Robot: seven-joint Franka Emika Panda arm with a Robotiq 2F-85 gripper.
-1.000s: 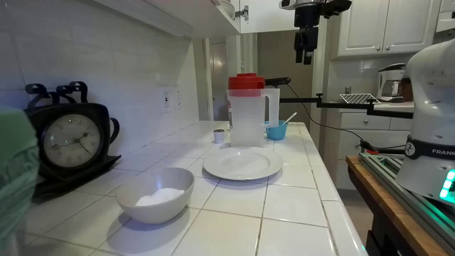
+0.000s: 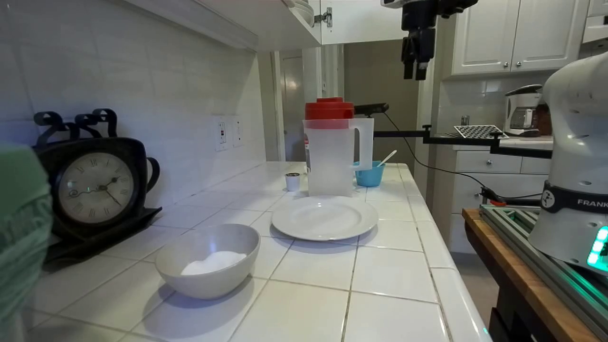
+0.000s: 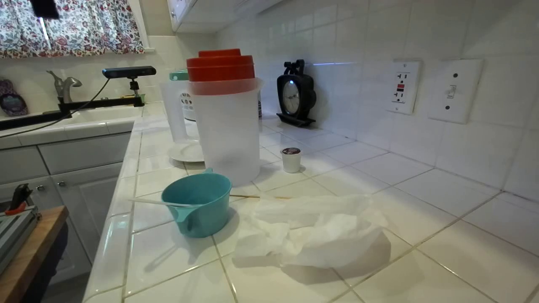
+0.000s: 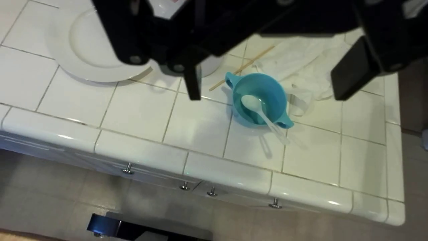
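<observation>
High above the counter's right edge in the first exterior view, my gripper (image 2: 415, 74) points down, clear of everything below. In the wrist view its black fingers (image 4: 353, 70) are spread wide with nothing held between them, so it is open. Between them in that view, farther down on the counter, stands a blue two-handled cup (image 4: 277, 92). A white spoon (image 4: 251, 102) leans in the cup, its handle over the rim. A grey bowl (image 2: 208, 285) with white powder inside sits at the near left, and a white plate (image 2: 325, 219) lies at mid-counter.
A red-lidded pitcher (image 3: 227, 126) stands between plate and cup. Crumpled white paper (image 3: 323, 237), a thin wooden stick (image 4: 242, 67) and a small pod cup (image 3: 291, 160) lie nearby. The black clock (image 2: 97, 185) stands by the wall. Bare tiles line the front edge.
My gripper has shifted slightly right and up in the first exterior view. The counter objects have stayed where they were.
</observation>
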